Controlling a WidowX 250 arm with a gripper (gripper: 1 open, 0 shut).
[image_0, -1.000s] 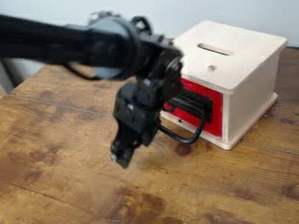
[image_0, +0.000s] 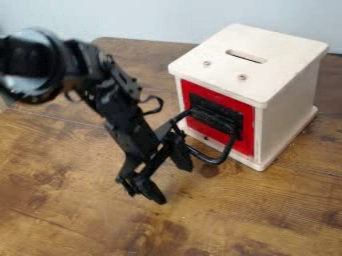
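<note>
A pale wooden box (image_0: 281, 110) with a slot and two screws on top stands at the right. Its front has a red panel (image_0: 246, 145) with a black latch or handle piece (image_0: 214, 117) and a black looped bar hanging from it. My gripper (image_0: 163, 176) is open, pointing down in front of the box, to the left of the looped bar, with nothing seen between its fingers.
The wooden tabletop (image_0: 80, 200) is clear at the left and front. A pale wall is behind the table.
The arm has swung lower and leftward from over the box's front, and the gripper has shifted slightly. The box looks unchanged.
</note>
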